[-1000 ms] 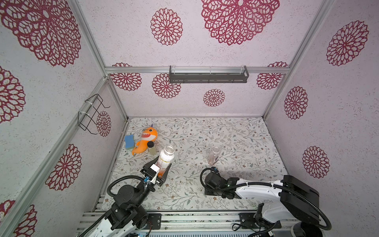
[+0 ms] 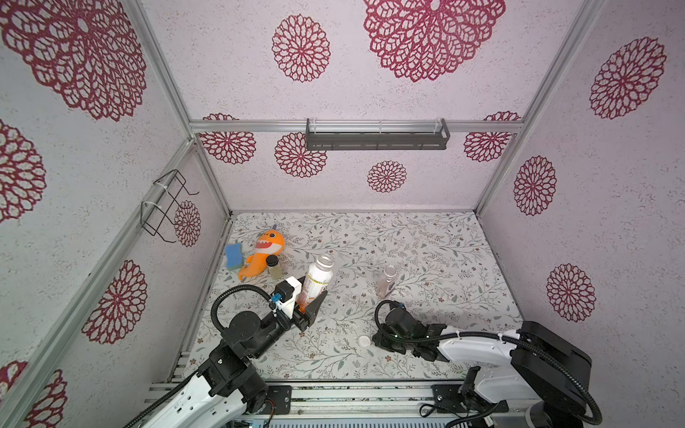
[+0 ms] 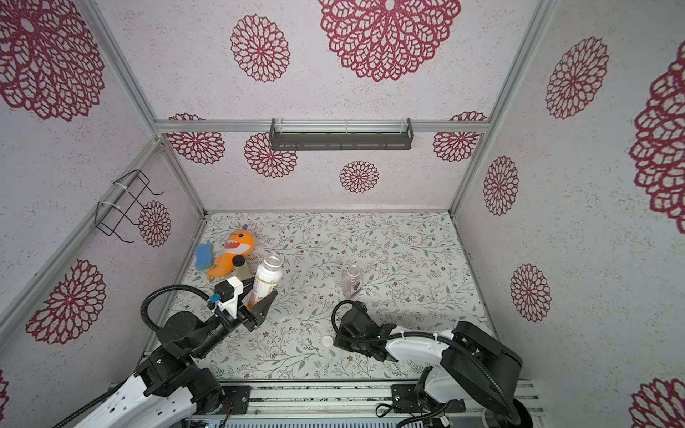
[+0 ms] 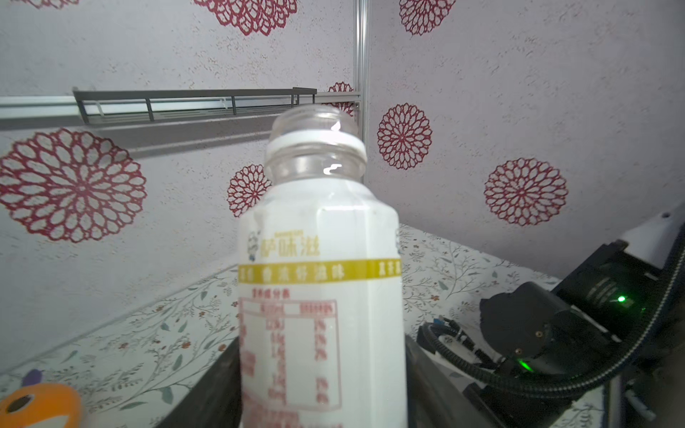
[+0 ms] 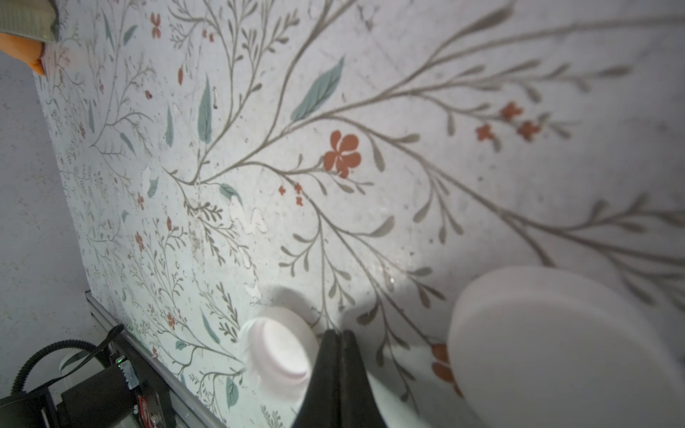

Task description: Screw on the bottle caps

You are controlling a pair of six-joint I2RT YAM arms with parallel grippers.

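Note:
My left gripper is shut on a white bottle, holding it tilted above the table. Its mouth is open and capless, and dark fingers sit on either side of its body in the left wrist view. A clear capless bottle stands mid-table. My right gripper is shut, with nothing showing between its fingertips, low over the table. Just beside them lies a small white cap. A larger-looking white cap is close to the camera on the right. From above, only one cap shows.
At the back left are an orange shark toy, a blue sponge and a dark-capped jar. The right side and back of the table are otherwise free. A grey shelf hangs on the back wall.
The white bottle has moved right and away from the front edge with my left gripper. My right gripper has shifted slightly right, and a white cap now shows at its tip.

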